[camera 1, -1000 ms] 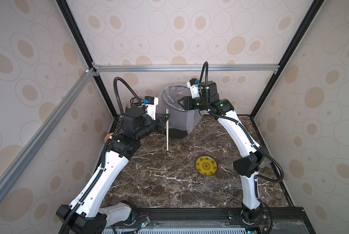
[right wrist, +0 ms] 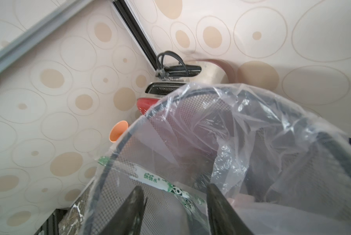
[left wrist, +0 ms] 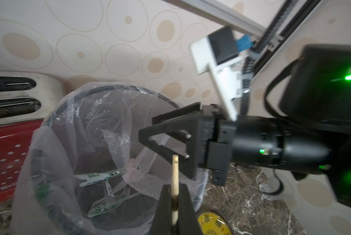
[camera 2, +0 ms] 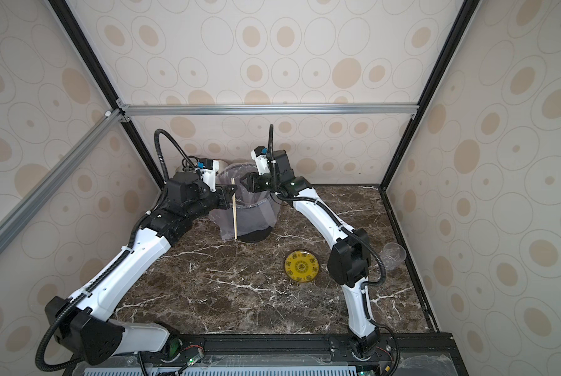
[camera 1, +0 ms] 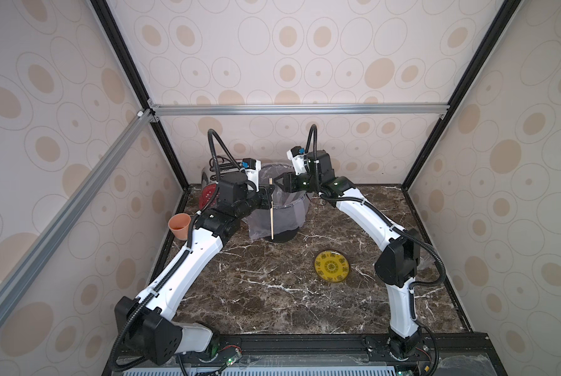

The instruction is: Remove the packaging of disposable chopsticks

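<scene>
A pair of bare wooden chopsticks [camera 1: 271,219] hangs nearly upright at the bin's front, with my left gripper [camera 1: 270,190] shut on its upper part. In the left wrist view the chopstick tips [left wrist: 175,166] rise between the dark fingers. White-and-green wrapper pieces lie inside the plastic-lined mesh bin [camera 1: 261,222]; in the right wrist view a wrapper strip [right wrist: 152,179] slants across the bin, its upper end at the rim. My right gripper stands open at the bin's mouth. Nothing shows held between its fingers.
A yellow patterned disc [camera 1: 332,266] lies on the marble table. An orange pot [camera 1: 179,224] and a red-and-silver toaster [right wrist: 210,72] stand to the left of the bin. A clear cup [camera 2: 392,255] is at the far right. The front of the table has free room.
The bin has come down, and my right gripper has shifted left and down with it. My left arm has moved down and toward the back, closer to the bin, uncovering the orange pot; the chopsticks stay held.
</scene>
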